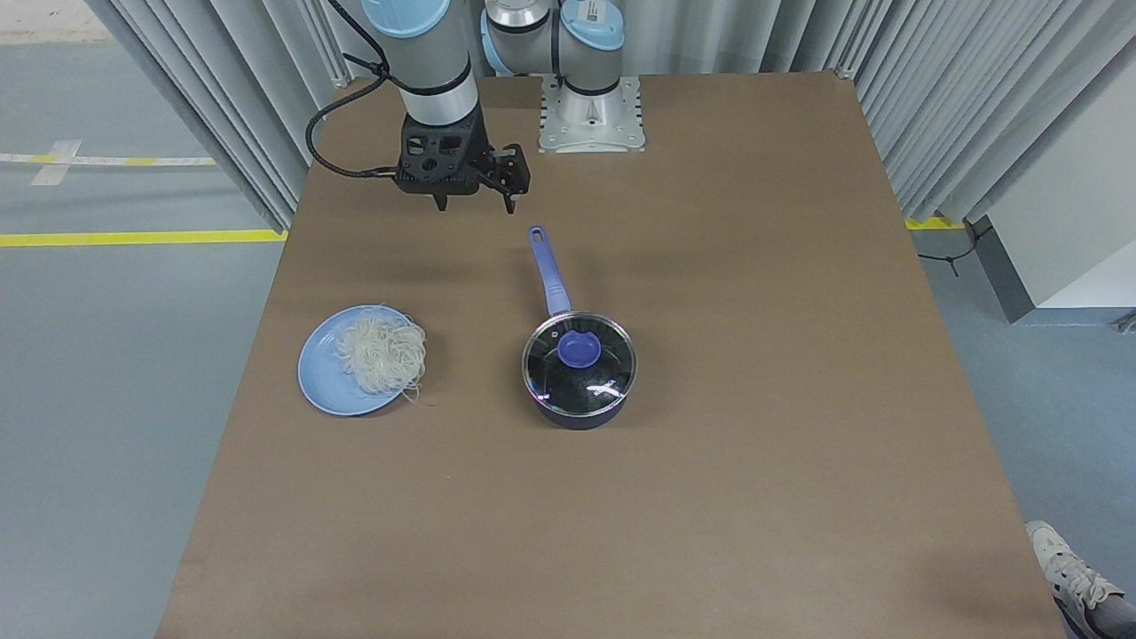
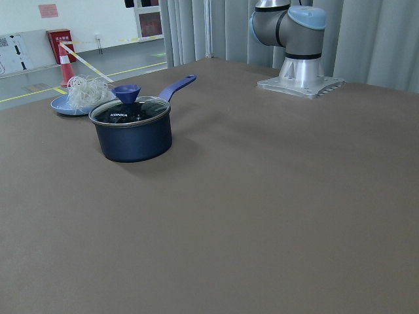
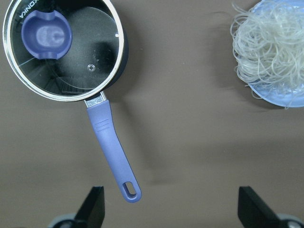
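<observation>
My gripper (image 1: 475,201) hangs over the back of the table, just behind a dark blue saucepan (image 1: 575,399), with its fingers wide apart and nothing between them (image 3: 171,209). The saucepan has a glass lid with a blue knob (image 1: 578,348), and its blue handle (image 3: 110,142) points toward the gripper. To the camera front view's left of the pan, a light blue plate (image 1: 322,378) holds a heap of white noodles (image 1: 380,351), some strands hanging over the rim; in the wrist view the noodles (image 3: 273,47) are at the upper right.
The brown table (image 1: 745,447) is bare to the right of and in front of the pan. The arm's base (image 1: 592,133) is fixed at the back edge. A person's shoe (image 1: 1070,564) shows beside the table at the lower right.
</observation>
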